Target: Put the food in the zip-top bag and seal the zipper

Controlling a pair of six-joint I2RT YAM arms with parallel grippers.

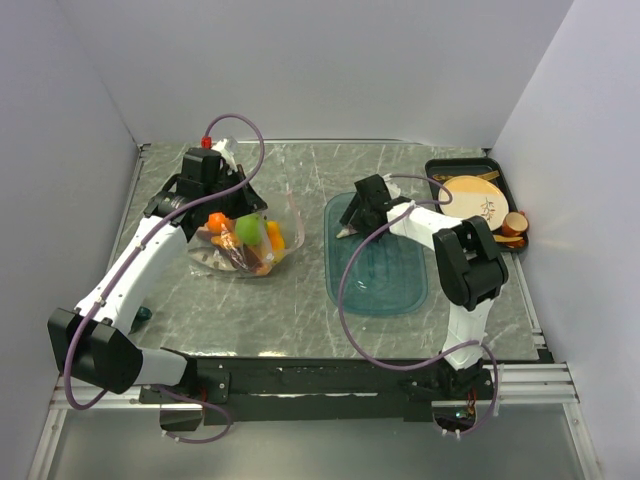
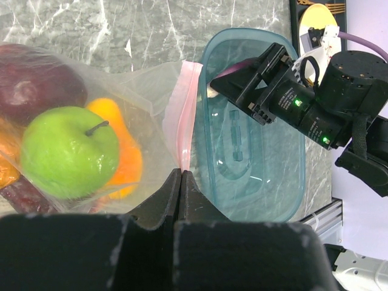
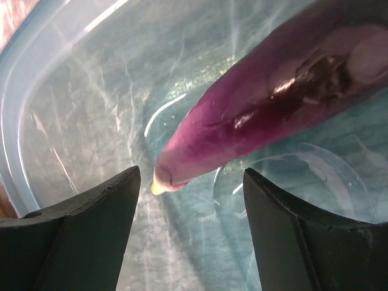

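Observation:
A clear zip top bag (image 1: 211,262) lies at left in the top view, filled with food including a green apple (image 2: 70,151) and an orange pepper (image 2: 123,151). My left gripper is shut on the bag's edge, at the near end of its pink zipper strip (image 2: 183,112). In the blue container (image 1: 385,303) rests a purple eggplant (image 3: 260,109), mostly hidden from above by the right arm. My right gripper stands open over the container, its fingers to either side of the eggplant's pale tip and nothing held.
At the far right a black tray (image 1: 436,172) carries a cream plate (image 1: 475,200), a brown cup (image 1: 515,224) and wooden utensils. Bare marble countertop (image 1: 265,325) shows in front of the bag. A dark green object (image 1: 142,315) lies beside the left arm.

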